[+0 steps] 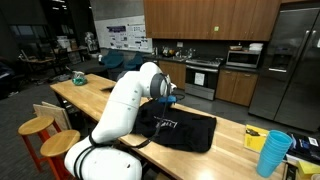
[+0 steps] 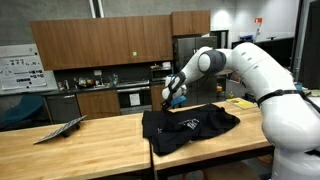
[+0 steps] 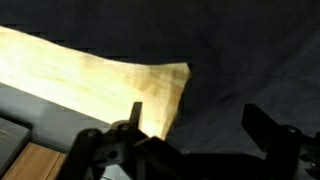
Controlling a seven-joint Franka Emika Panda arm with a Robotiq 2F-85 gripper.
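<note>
A black cloth lies spread over the wooden table, with uneven folds and edges. In the wrist view the cloth fills most of the picture, and a pointed patch of bare table shows at the left. My gripper is open, its two dark fingers standing wide apart with nothing between them. It hangs over the cloth near that bare patch; its exact height above the cloth is hard to tell. From the second exterior side, the gripper is at the cloth's far portion.
A stack of blue cups stands at the table's right end, near yellow items. Stools stand beside the table's left edge. Bare table stretches clear on one side of the cloth.
</note>
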